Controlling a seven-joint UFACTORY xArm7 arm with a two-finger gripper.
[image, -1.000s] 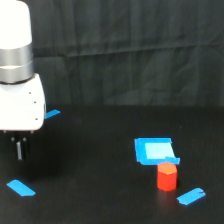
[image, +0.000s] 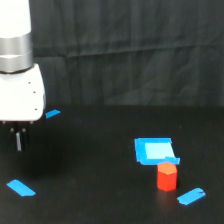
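Note:
The white robot arm with my gripper (image: 18, 138) stands at the left edge, its dark fingers pointing down over the black table; whether they are open or shut is too dark to tell. A red hexagonal block (image: 167, 177) sits at the right, just in front of a blue-bordered square with a pale centre (image: 156, 151).
Blue tape strips lie at the front left (image: 20, 187), front right (image: 191, 196) and back left (image: 53, 114). The middle of the black table (image: 100, 160) is clear, with a dark curtain behind.
My gripper has risen slightly. The red block and the blue-bordered square look unchanged.

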